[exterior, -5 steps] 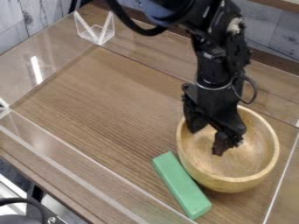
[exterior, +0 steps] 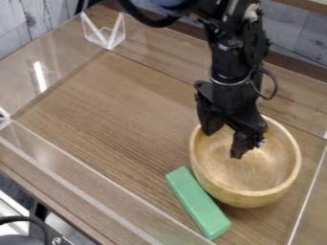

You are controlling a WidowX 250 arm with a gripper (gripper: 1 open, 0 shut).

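Observation:
My gripper (exterior: pixel 230 129), black, hangs pointing down over the left rear part of a round tan bowl (exterior: pixel 262 182), its fingers spread open. The bowl rests at the right of the wooden table. Whether anything lies under the fingers inside the bowl is hard to tell. A green block (exterior: pixel 197 203) lies beside the bowl, at its front left.
The wooden table (exterior: pixel 96 124) is clear across its middle. A clear plastic V-shaped stand (exterior: pixel 105 29) stands at the back left. A wall bounds the table at the back, and a dark cable shows at the bottom left corner.
My gripper has risen slightly and shifted a little to the left. The bowl has moved very slightly left. The green block has stayed in place.

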